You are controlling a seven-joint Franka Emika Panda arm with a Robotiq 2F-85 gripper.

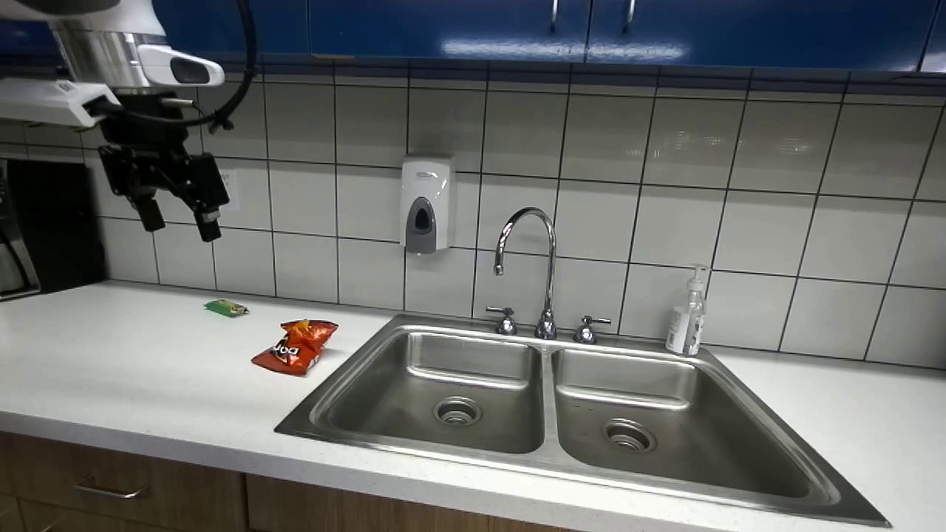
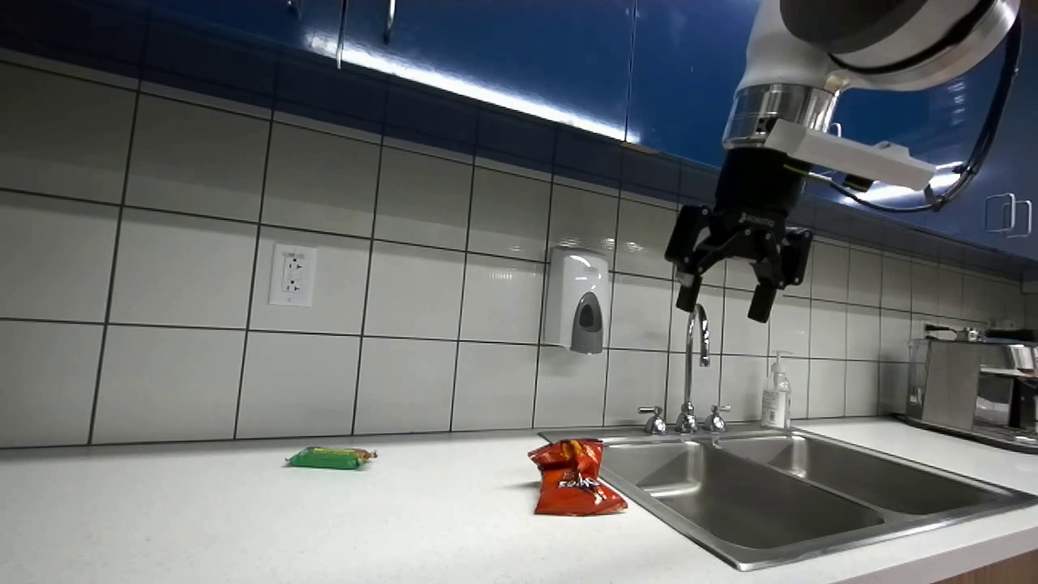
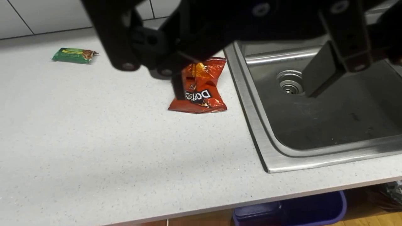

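Note:
High over the counter, my gripper is open, its fingers spread with nothing between them. In exterior view 2 the gripper appears well above the countertop, in front of the tiled wall. A red Doritos bag lies on the counter just left of the sink. The wrist view shows this bag partly covered by one dark finger. Farther left, near the wall, lies a small green packet, which is clear of the fingers in the wrist view.
A steel double sink with a tall faucet is set into the counter. A soap bottle stands behind it, and a dispenser hangs on the wall. A purple bin sits below the counter's edge. The front left countertop is bare.

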